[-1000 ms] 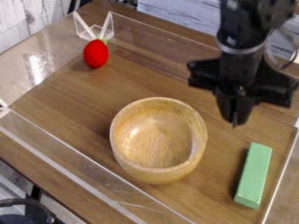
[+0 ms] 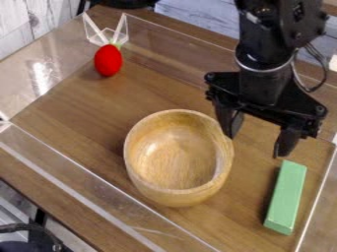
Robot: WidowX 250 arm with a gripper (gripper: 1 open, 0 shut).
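Note:
My black gripper (image 2: pixel 258 140) is lowered over the right side of the table, just behind and right of a wooden bowl (image 2: pixel 148 148). Its two dark fingers stand wide apart, open, with nothing visible between them. The left finger is beside the bowl's right rim; the right one is above the bare wood behind a flat green block (image 2: pixel 286 199), which lies at the front right.
A red egg-shaped object (image 2: pixel 108 61) sits at the back left, near a white wire-like item (image 2: pixel 105 30). The wooden table (image 2: pixel 73 113) is otherwise clear across the left and middle back. Its raised edges border the workspace.
My gripper has shifted and come forward and down toward the space between the bowl and green block, now showing sharply. The bowl, block and red object are unmoved.

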